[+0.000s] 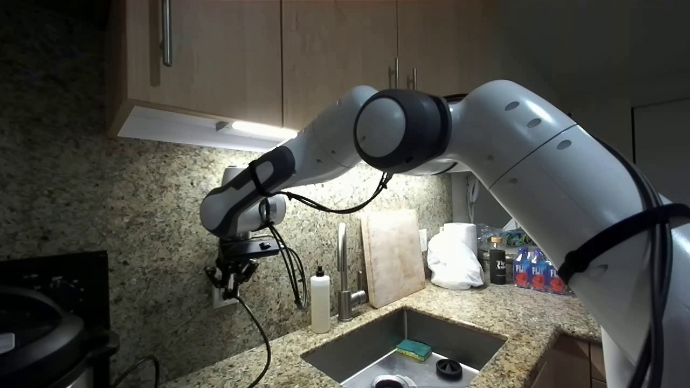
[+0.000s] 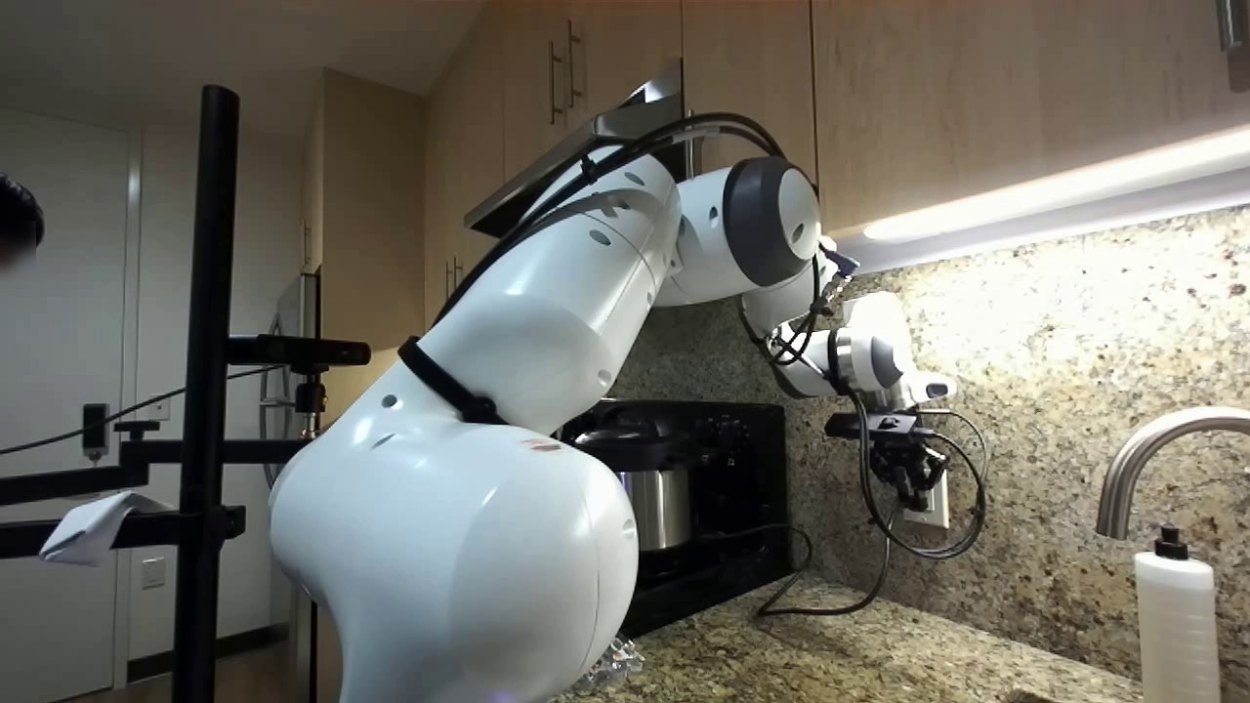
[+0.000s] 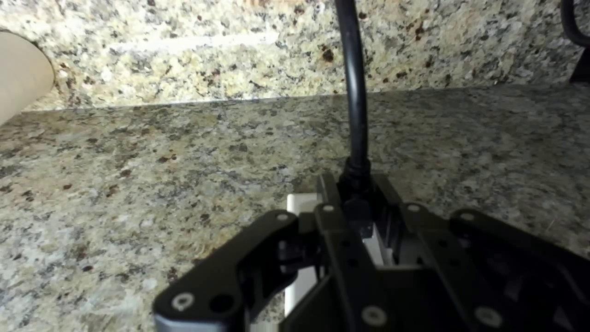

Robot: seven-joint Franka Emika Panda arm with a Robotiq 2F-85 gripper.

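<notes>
In the wrist view, my gripper is shut on a black power plug (image 3: 356,213), whose cord (image 3: 354,88) runs away from the fingertips. Behind the plug, a white wall outlet (image 3: 301,202) shows partly past the fingers; whether the plug touches it cannot be told. From the first exterior view, the gripper (image 1: 229,284) hangs against the granite wall with the outlet (image 1: 221,298) just behind it. The cord (image 1: 263,330) droops to the counter. The second exterior view has the gripper (image 2: 911,486) in front of the outlet (image 2: 934,504), the prongs hidden.
A pressure cooker (image 1: 39,336) stands at the left. To the right are a soap bottle (image 1: 320,303), a faucet (image 1: 343,271), a cutting board (image 1: 392,258) and a sink (image 1: 420,317) with a sponge. Cabinets (image 1: 207,52) hang above the arm.
</notes>
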